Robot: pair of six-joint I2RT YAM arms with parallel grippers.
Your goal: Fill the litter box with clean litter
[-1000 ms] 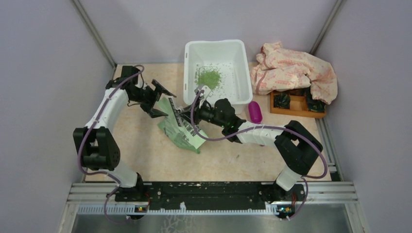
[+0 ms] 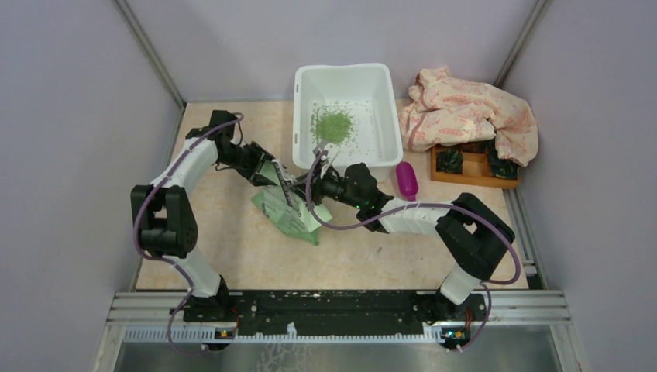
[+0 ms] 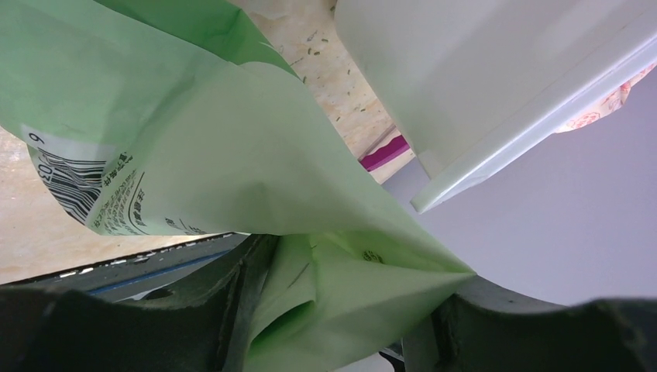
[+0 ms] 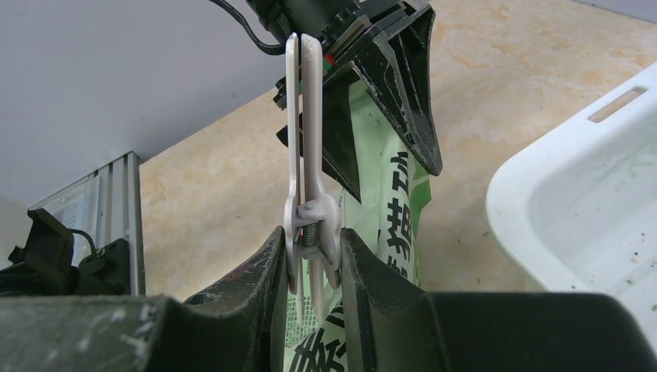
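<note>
A green litter bag with printed text lies left of the white litter box, which has a patch of green litter on its floor. My left gripper is at the bag's top, its fingers part open on either side of green film, as the left wrist view shows too. My right gripper is shut on a white plastic clip, held upright beside the bag, just short of the left gripper in that view.
A magenta object lies right of the box. A pink patterned cloth lies over a wooden tray at the back right. The front and left of the table show some free room.
My left gripper has moved right onto the bag's top, and its fingers have drawn closer around the film. The right arm has barely moved.
</note>
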